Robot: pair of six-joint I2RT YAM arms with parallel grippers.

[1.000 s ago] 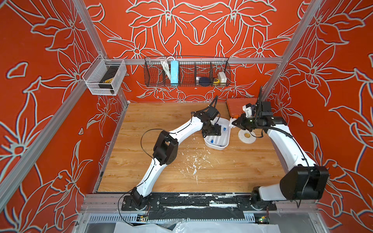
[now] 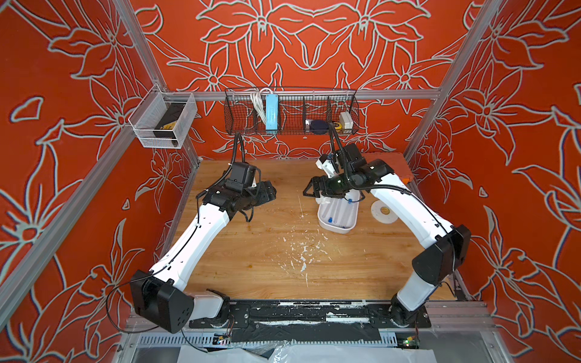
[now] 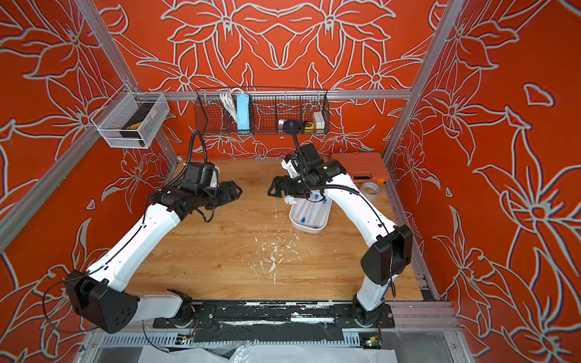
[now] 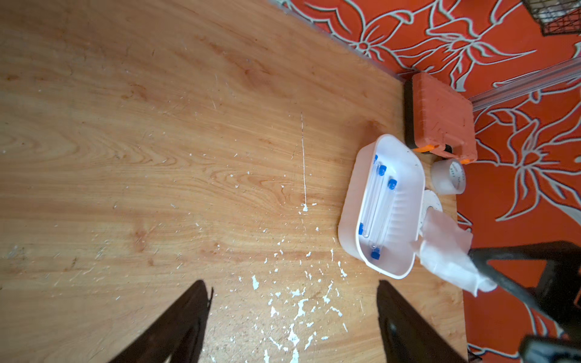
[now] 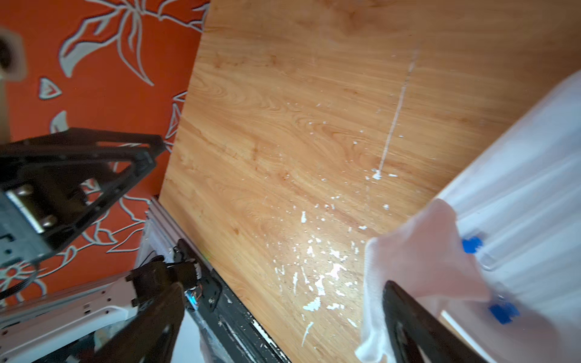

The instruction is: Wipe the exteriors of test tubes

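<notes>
Several clear test tubes with blue caps lie in the white tray, right of the table's middle. My left gripper hangs left of the tray, its fingers spread with only bare table showing between them. Over the tray's left side is my right gripper, also with its fingers wide apart. A white cloth hangs at just one of its fingers, covering part of the tray in the right wrist view. How the cloth stays on that finger is hidden. No tube shows in either gripper.
An orange case, a tape roll and a white disc lie beyond and right of the tray. Flaky white marks cover the table front of centre. The left part of the table is free.
My left gripper has swung left, away from the tray, to hang over bare table. The right gripper moved left across the tray with the cloth.
</notes>
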